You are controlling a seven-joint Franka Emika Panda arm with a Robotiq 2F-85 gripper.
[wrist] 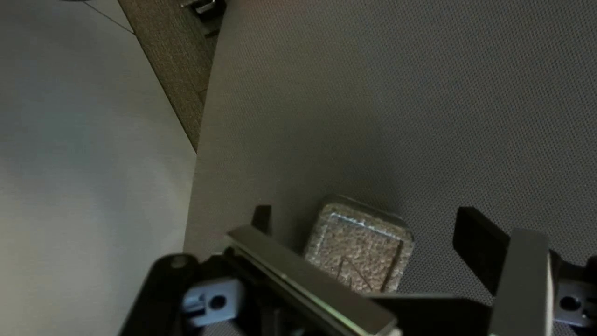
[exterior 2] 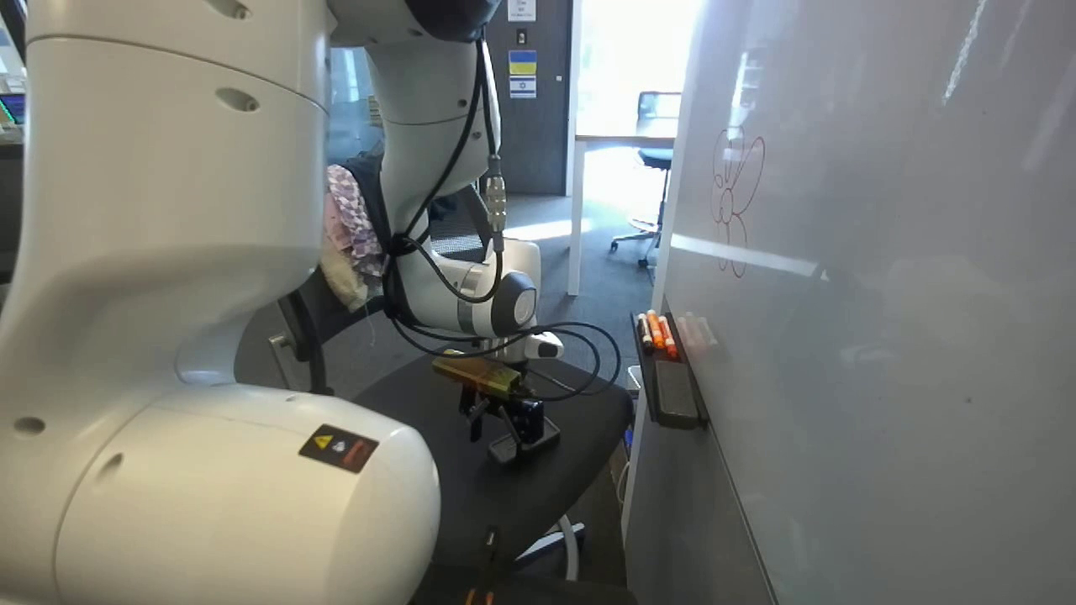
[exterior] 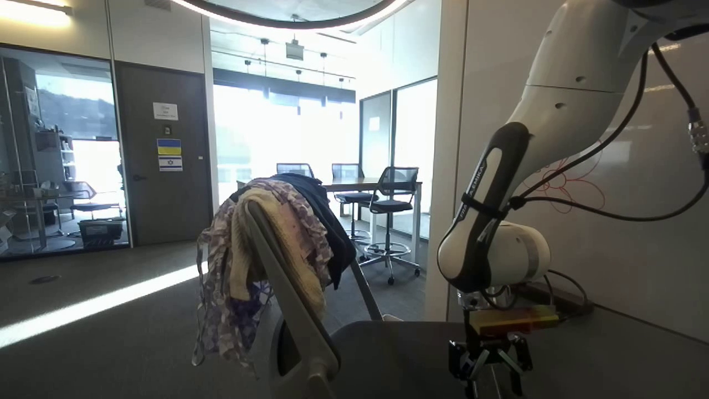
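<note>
A small, square, rounded-corner grey object (wrist: 364, 241) with a raised rim and a speckled face lies on the dark chair seat (wrist: 492, 112) in the wrist view. What it is, I cannot tell. My gripper is open just above it, one finger on either side in this view. The left finger (wrist: 313, 283) covers part of its lower edge; the right finger (wrist: 520, 280) stands well apart from it. In exterior view 1 the gripper (exterior: 493, 385) points down low over the seat, and the object cannot be made out there.
Close beside the seat rises a whiteboard (exterior 2: 857, 403), with a ledge (exterior 2: 677, 388) holding several markers (exterior 2: 657, 331). Clothes (exterior: 279, 239) hang over the chair's backrest. Cables (exterior 2: 595, 353) loop near the wrist. Much of the seat is bare.
</note>
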